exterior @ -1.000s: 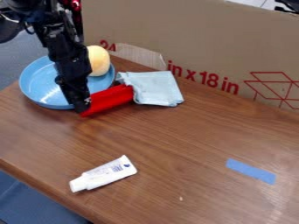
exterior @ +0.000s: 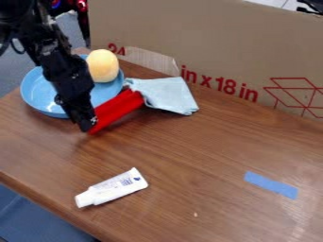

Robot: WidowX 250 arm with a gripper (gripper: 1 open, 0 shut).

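The black gripper [exterior: 86, 117] reaches down from the upper left, shut on a red object [exterior: 119, 107] at the right edge of a blue plate [exterior: 36, 93]. The red object lies tilted, its far end higher up beside a folded light-blue cloth [exterior: 171, 95]. A pale yellow round object [exterior: 104, 64] sits at the back of the plate, partly behind the arm.
A white tube [exterior: 111, 189] lies at the front left of the wooden table. A blue tape strip [exterior: 270, 184] is at the right. A large cardboard box [exterior: 214, 47] stands along the back. The middle of the table is clear.
The arm has shifted slightly, its upper part leaning further left, with the red object moving very little.
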